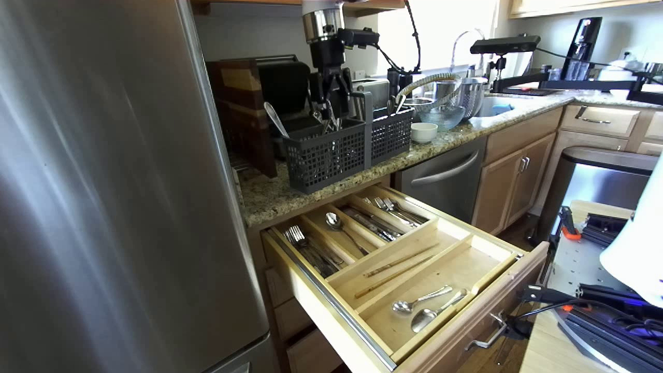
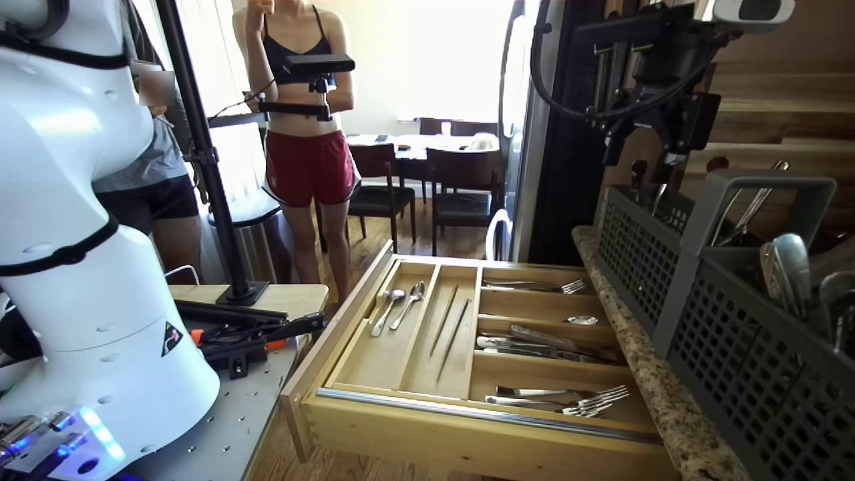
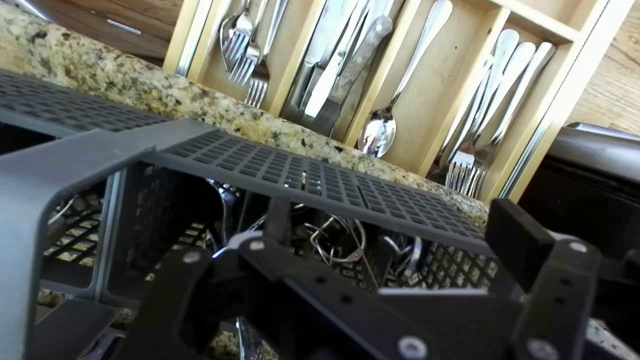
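Over the dark grey cutlery basket (image 1: 326, 154) on the counter, my gripper (image 1: 331, 111) points down, open, with nothing held between its fingers. The second exterior view has the gripper (image 2: 645, 164) just above the basket's far compartment, its fingers apart. In the wrist view the gripper spans that compartment, where metal utensils (image 3: 339, 237) lie in a jumble; a wire loop shows among them. The pulled-out drawer (image 1: 298, 283) has wooden dividers, with forks (image 1: 297, 236), a large spoon (image 1: 335, 223), knives (image 2: 529, 343), chopsticks (image 2: 450, 325) and two smaller spoons (image 2: 410, 298) in separate compartments.
A grey basket handle (image 2: 769, 183) stands up beside the gripper. Wooden boards (image 1: 251, 112) are close behind the basket. A white bowl (image 1: 423, 132) and a glass bowl (image 1: 442, 117) sit to its right. The fridge (image 1: 124, 186) bounds the left.
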